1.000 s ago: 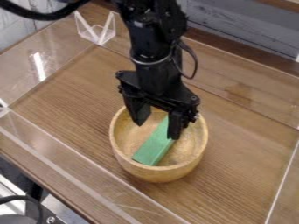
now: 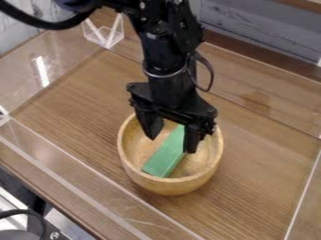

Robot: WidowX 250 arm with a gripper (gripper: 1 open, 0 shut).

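Observation:
A round tan wooden bowl (image 2: 200,176) stands near the middle of the camera view, and a green oblong object (image 2: 162,159) lies in it, its upper part partly hidden by the gripper. My black gripper (image 2: 170,133) hangs over the back of the bowl, open, one finger at the bowl's left part and the other at its right, astride the upper end of the green object. Whether it touches the object or the bowl is not clear.
The wooden table (image 2: 69,108) is mostly clear around the bowl. A clear plastic piece stands at the back left. A pale wall runs along the back, and cables lie at the lower left beyond the table's edge.
The gripper has shifted slightly since a second ago, with small changes in the angle of its body. The bowl and green object look almost unmoved.

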